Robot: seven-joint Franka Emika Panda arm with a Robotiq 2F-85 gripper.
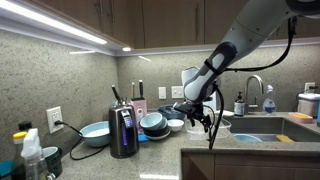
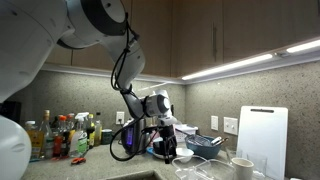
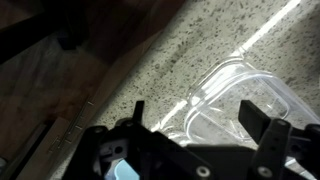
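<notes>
My gripper is open, with its two black fingers wide apart and nothing held between them. Beneath it in the wrist view lies a clear plastic container [image 3: 215, 77] with a rounded rim, on the speckled counter [image 3: 110, 120]. In exterior view 1 the gripper [image 1: 211, 136] hangs at the counter's edge, in front of the clear container [image 1: 222, 126] and left of the sink. Exterior view 2 shows the gripper [image 2: 168, 153] beside a small white bowl [image 2: 184, 157].
Left of the arm are stacked light-blue bowls [image 1: 154, 121], a black-and-steel appliance [image 1: 124, 132] and a blue bowl [image 1: 95, 130]. A soap bottle [image 1: 239, 105] stands behind the sink [image 1: 265, 125]. Several bottles [image 2: 45, 135] crowd the counter's left in exterior view 2. The front counter [image 1: 130, 166] holds bottles and a mug at the left in exterior view 1.
</notes>
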